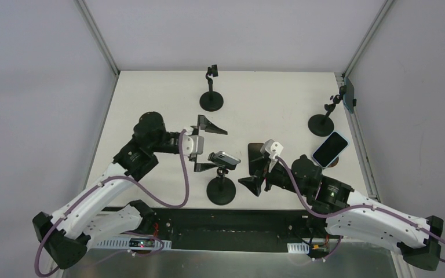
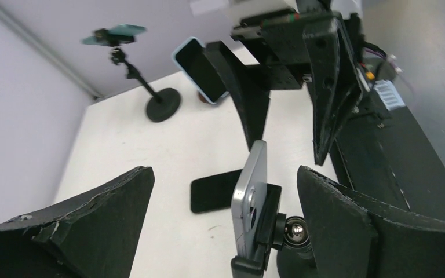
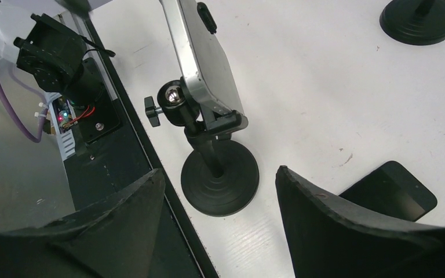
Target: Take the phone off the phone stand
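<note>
A silver-edged phone point(image 1: 226, 158) sits in the clamp of a black stand point(image 1: 221, 191) near the front middle; the right wrist view shows the phone point(image 3: 197, 58) upright above the round base point(image 3: 220, 182). My left gripper point(image 1: 207, 142) stands open just left of and behind the phone; in the left wrist view the phone point(image 2: 246, 202) is between but beyond its spread fingers, not gripped. My right gripper point(image 1: 251, 179) is open, low to the right of the stand, with nothing between its fingers.
A black phone point(image 1: 255, 150) lies flat on the table. Another phone point(image 1: 329, 149) rests at the right. Stands point(image 1: 211, 102) point(image 1: 321, 125) occupy the back and right. The table's left part is clear. The front edge is close to the stand.
</note>
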